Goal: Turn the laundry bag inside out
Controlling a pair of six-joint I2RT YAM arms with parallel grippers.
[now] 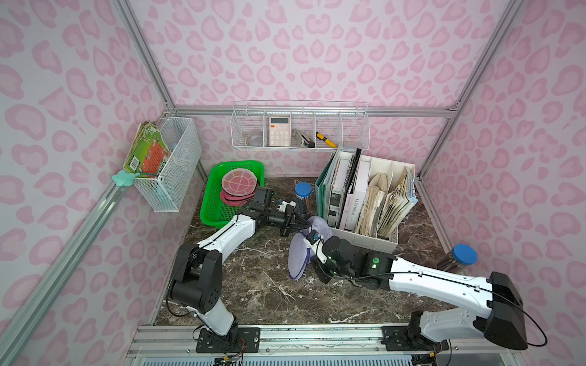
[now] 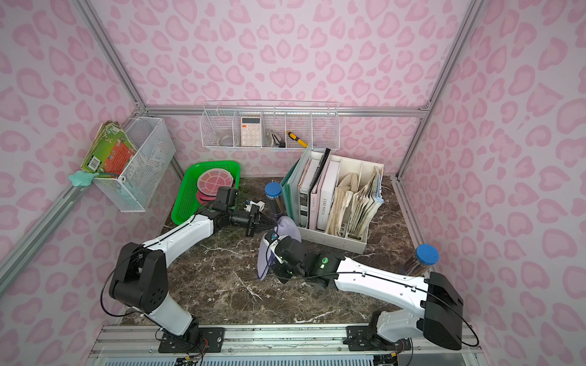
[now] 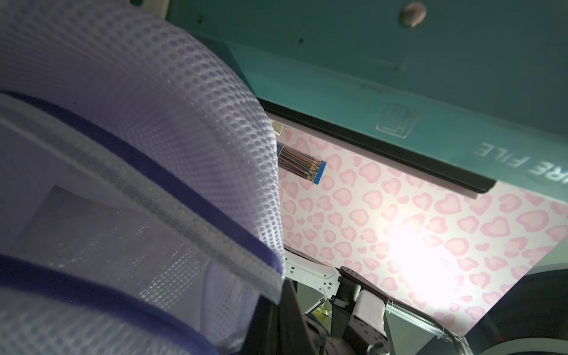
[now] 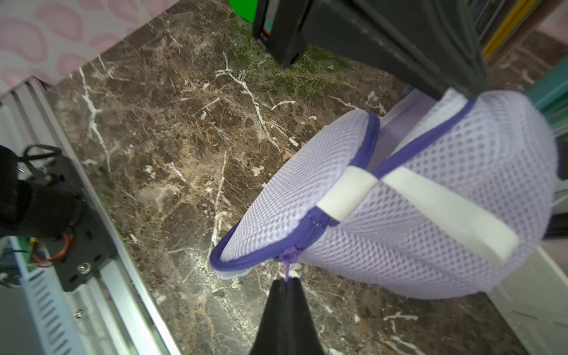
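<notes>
The lavender mesh laundry bag (image 1: 299, 253) hangs above the table between my two arms, its zipped mouth partly open. In the left wrist view, my left gripper is shut on the zipper-edged rim of the bag (image 3: 224, 177). The right wrist view shows those black left fingers (image 4: 437, 59) at the rim, near a white band. My right gripper is shut, with the thin purple zipper pull (image 4: 288, 258) reaching down between its fingertips at the bag's lower corner. Part of the bag is hidden behind the right arm in both top views.
A file organizer (image 1: 369, 241) with folders stands close behind and right of the bag. A blue-lidded jar (image 1: 303, 190) stands behind it, and a green basket (image 1: 210, 201) sits back left. Bare marble tabletop (image 1: 268, 299) lies in front.
</notes>
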